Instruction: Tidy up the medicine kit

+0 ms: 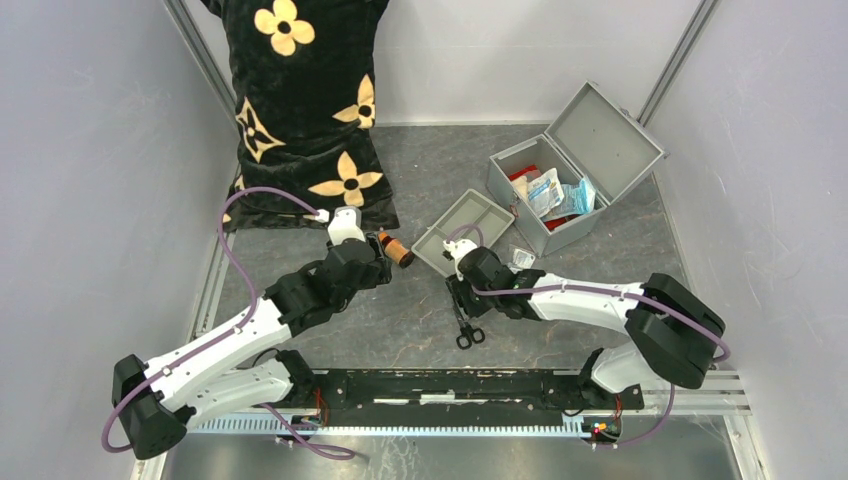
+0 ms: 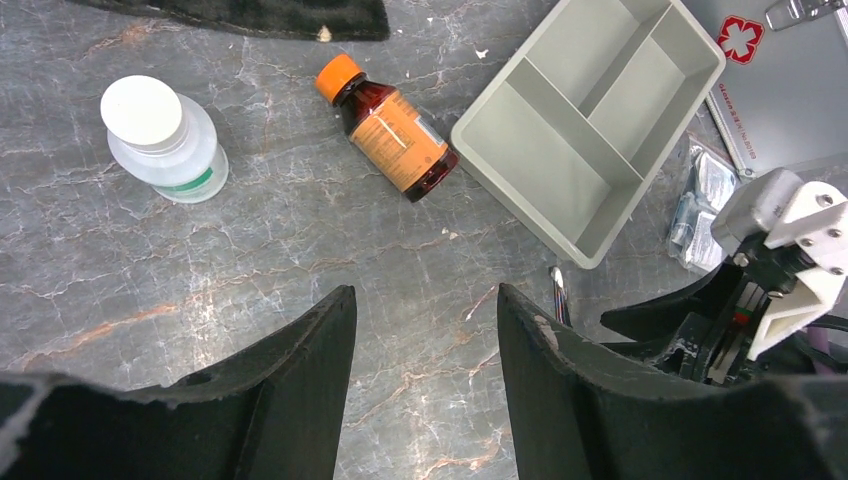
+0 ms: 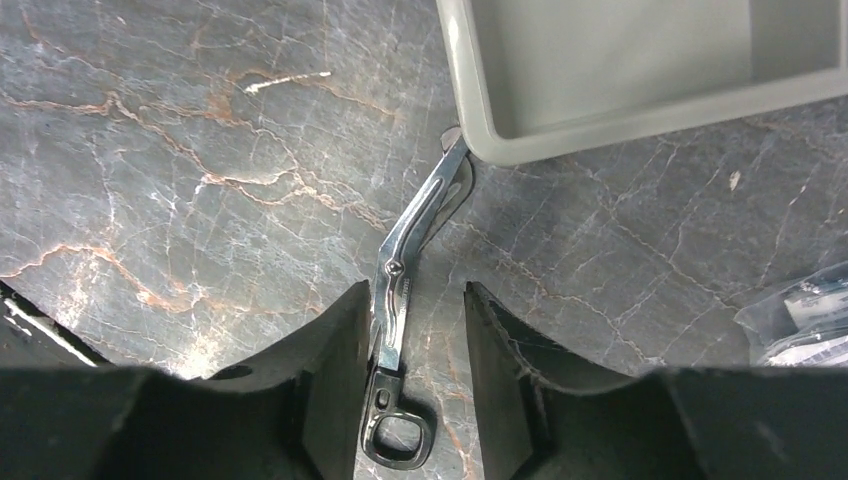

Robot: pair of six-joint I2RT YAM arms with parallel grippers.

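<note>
A pair of metal scissors with black handles (image 3: 395, 270) lies on the floor in the right wrist view, its tip at the corner of the grey tray (image 3: 640, 125). Above it is my right gripper, fingers parted, the blades and one handle visible between the fingers near the left one. My left gripper is open, with bare floor between its fingers. Ahead of it lie a brown bottle with an orange cap (image 2: 390, 130) and a standing white bottle (image 2: 165, 145). The medicine kit box (image 1: 565, 238) stands open at the back right, holding several packets (image 1: 545, 192).
The divided tray (image 1: 470, 215) is empty, between the brown bottle and the box. Clear packets (image 2: 700, 210) lie beside it. A black flowered cloth (image 1: 300, 110) covers the back left. Front floor between the arms is mostly clear.
</note>
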